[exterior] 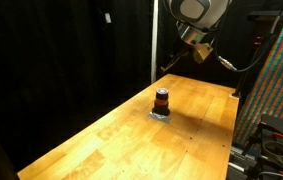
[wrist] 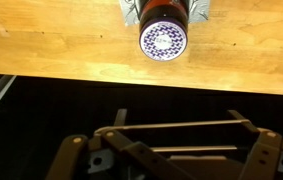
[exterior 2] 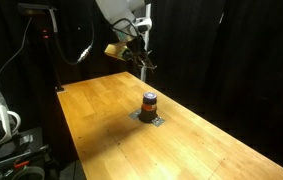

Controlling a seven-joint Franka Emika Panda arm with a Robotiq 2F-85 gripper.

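Note:
A dark bottle or jar [exterior: 161, 103] with an orange-red band stands upright on the wooden table, held in a patch of silver tape [exterior 2: 159, 121]. From above, its round purple-and-white checked cap [wrist: 163, 41] shows near the top of the wrist view. My gripper [exterior: 165, 68] is in the air above the table, higher than the bottle and apart from it. The other exterior view has the gripper [exterior 2: 148, 63] behind and above the bottle [exterior 2: 148, 107]. In the wrist view the fingers [wrist: 120, 118] stand wide apart at the bottom, with no object visible between them.
Much of the wooden table [exterior: 101, 140] around the bottle is bare. Black curtains [exterior 2: 231, 70] hang beyond its far edge. A cluttered stand [exterior: 276, 150] with cables is beside the table.

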